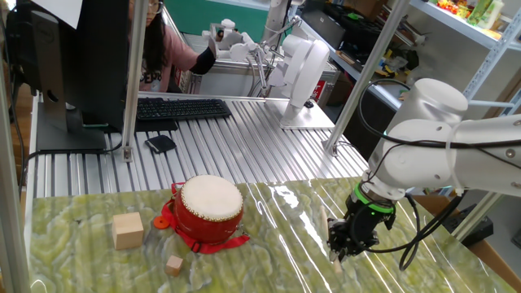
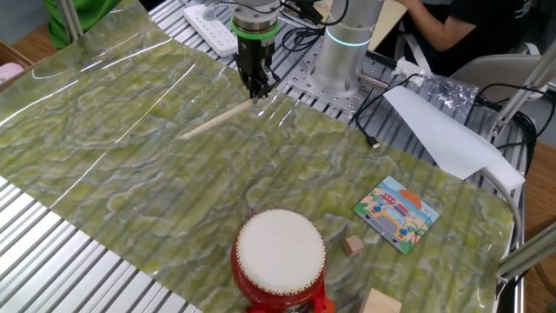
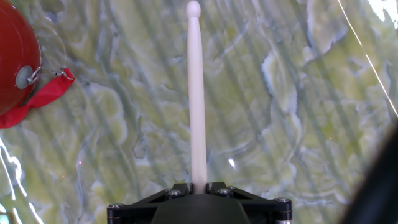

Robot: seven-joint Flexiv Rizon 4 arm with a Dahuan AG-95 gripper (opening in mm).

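Note:
A pale wooden drumstick points straight out from my gripper in the wrist view, its round tip at the far end. Both fingers press against the stick's near end, so the gripper is shut on it. In exterior view 2 the gripper is low at the table's edge, and the drumstick slants away to the left. Whether the stick touches the table is hard to tell. The red drum with a cream head stands upright on a red cloth, well to the side of my gripper in exterior view 1.
A larger wooden block and a small wooden cube lie near the drum. A colourful picture card is flat on the green marbled sheet. Behind stand a keyboard and a white device. Much of the sheet is bare.

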